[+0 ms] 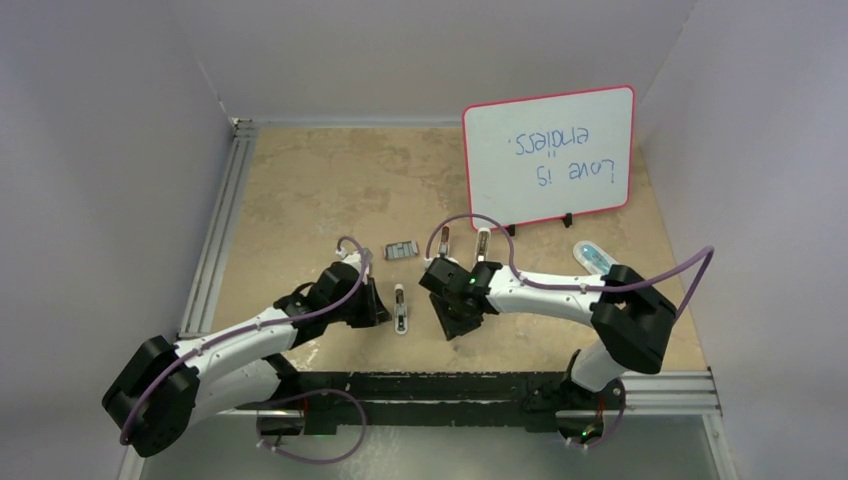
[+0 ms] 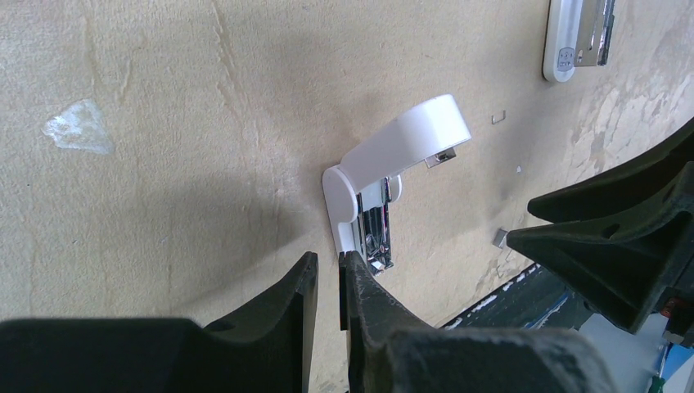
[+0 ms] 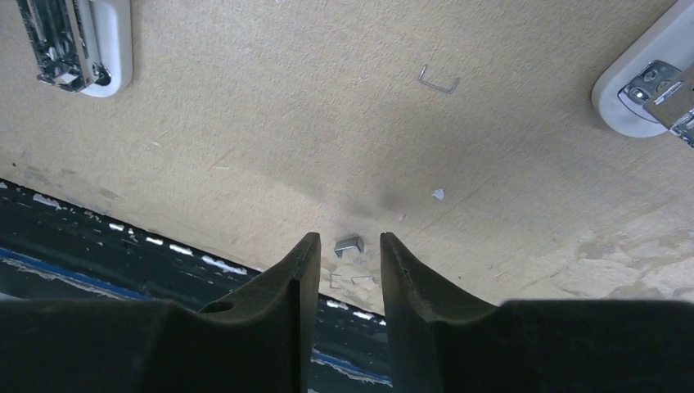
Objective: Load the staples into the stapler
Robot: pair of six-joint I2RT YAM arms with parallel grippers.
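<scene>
A small white stapler (image 2: 401,143) lies on the table with its cover raised and its metal magazine (image 2: 375,233) exposed. Close beside it is my left gripper; a narrow gap shows between its fingertips, with only tabletop visible there and nothing held. A short silver staple strip (image 3: 349,246) rests on the table near the front edge. My right gripper hangs over it, fingers parted, the strip seen in the gap and nothing held. From above, the right gripper (image 1: 455,333) is right of the stapler (image 1: 400,312).
Loose single staples (image 3: 439,86) lie scattered on the table. Two more white staplers (image 1: 482,245) are behind the right arm. A grey staple pack (image 1: 401,250) sits further back, and a whiteboard (image 1: 550,160) stands at the back right. The dark table edge (image 3: 164,246) runs close to the strip.
</scene>
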